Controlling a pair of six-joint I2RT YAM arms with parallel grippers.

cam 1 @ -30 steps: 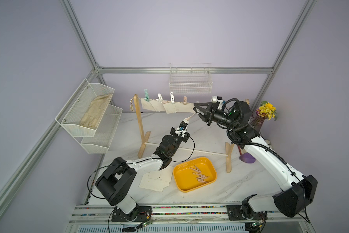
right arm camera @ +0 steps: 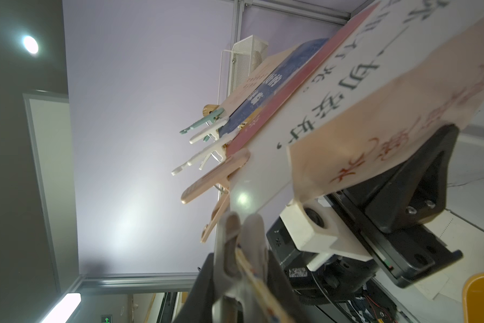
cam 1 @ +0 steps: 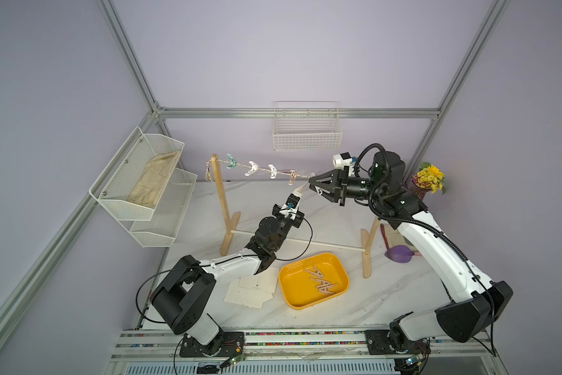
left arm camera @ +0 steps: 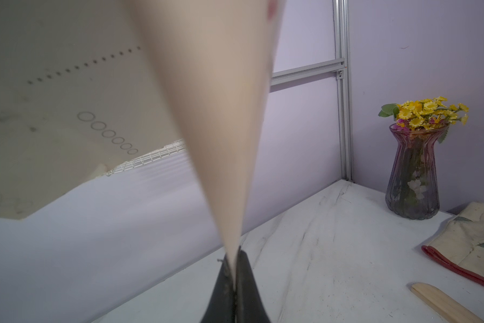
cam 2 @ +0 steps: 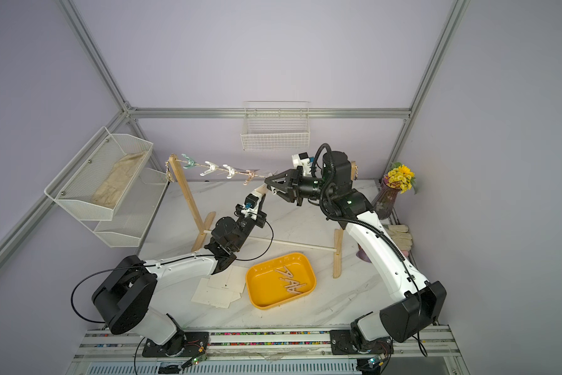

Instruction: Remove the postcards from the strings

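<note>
My left gripper is shut on the lower edge of a cream postcard [left arm camera: 215, 97]. From the tips this card rises and fans out. In the right wrist view my right gripper is shut on a whitish clothespin [right arm camera: 231, 228], with the string [right arm camera: 260, 288] running between its fingers. Beyond it, several postcards, among them a white one with dark writing [right arm camera: 344, 80] and a blue one [right arm camera: 271, 86], hang from pegs such as a peach clothespin [right arm camera: 215, 180]. The top left view shows the pegs tilted along the string, a green clothespin [cam 1: 231, 161] farthest left.
A yellow tray [cam 1: 285, 293] with several loose clothespins stands at the front. Cards [cam 1: 249, 290] lie flat on the table left of it. Wooden posts [cam 1: 221, 200] hold the string. A flower vase [cam 1: 421, 187] stands at the back right.
My right gripper has dipped and turned slightly. Pegs that stood upright are now tilted over, and the row of cards facing the top left view no longer shows there. The left arm has hardly moved.
</note>
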